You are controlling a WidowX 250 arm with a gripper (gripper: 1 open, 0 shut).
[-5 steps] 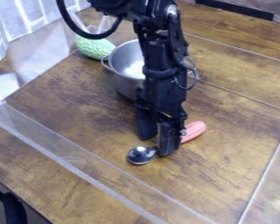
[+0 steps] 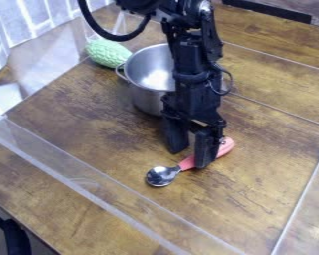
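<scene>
The black gripper (image 2: 190, 149) is low over the wooden table, its fingertips around the middle of a spoon with a pink handle (image 2: 223, 147) and a steel bowl end (image 2: 161, 176). The spoon lies on the table, pointing from lower left to upper right. Whether the fingers are closed on it cannot be seen clearly.
A steel pot (image 2: 147, 70) stands behind the gripper, partly hidden by the arm. A green corn-like object (image 2: 104, 54) lies at the back left. The wooden table (image 2: 83, 169) is clear around the spoon, with clear barriers at the left and right.
Over the last second the gripper has shifted slightly, uncovering more of the spoon's neck and pink handle. The spoon stays in about the same place.
</scene>
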